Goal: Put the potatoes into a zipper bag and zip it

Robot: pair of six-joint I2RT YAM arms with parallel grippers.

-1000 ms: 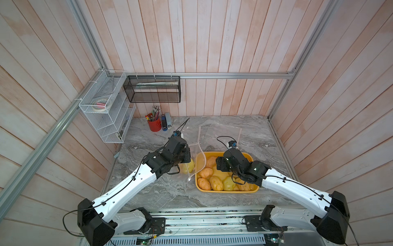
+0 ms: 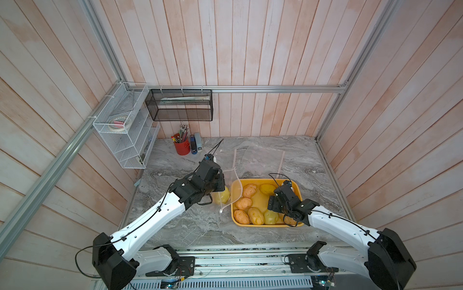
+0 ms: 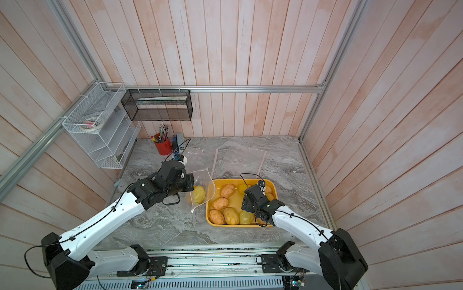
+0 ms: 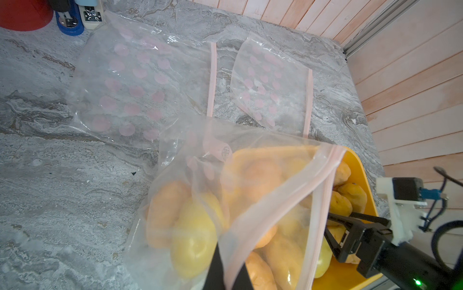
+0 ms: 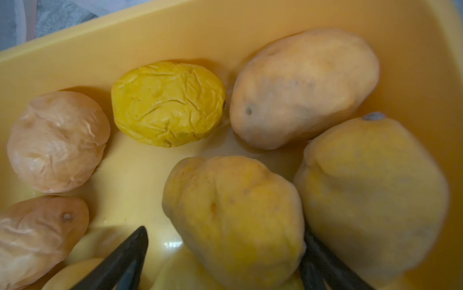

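Note:
The clear zipper bag (image 4: 161,232) hangs with its pink-edged mouth spread toward the tray, and a yellow and a brownish potato show through its film. My left gripper is shut on the rim of this bag. Loose potatoes lie in the orange-yellow tray (image 5: 159,21), among them a wrinkled bright yellow one (image 5: 168,104) and a large tan one (image 5: 303,87). Low in the tray, my right gripper is open. Its fingers (image 5: 127,261) stand on either side of a lumpy yellow potato (image 5: 236,212); the right one touches or nearly touches it.
Two flat, pink-dotted zipper bags, a larger bag (image 4: 137,79) and a smaller bag (image 4: 270,87), lie behind the tray. A red pencil cup (image 2: 181,146) stands at the back left. The counter's right side (image 2: 316,169) is free.
My right gripper has gone rightward and down into the tray, onto a potato. The tray has shifted very slightly to the right. My left arm and the bag look nearly still.

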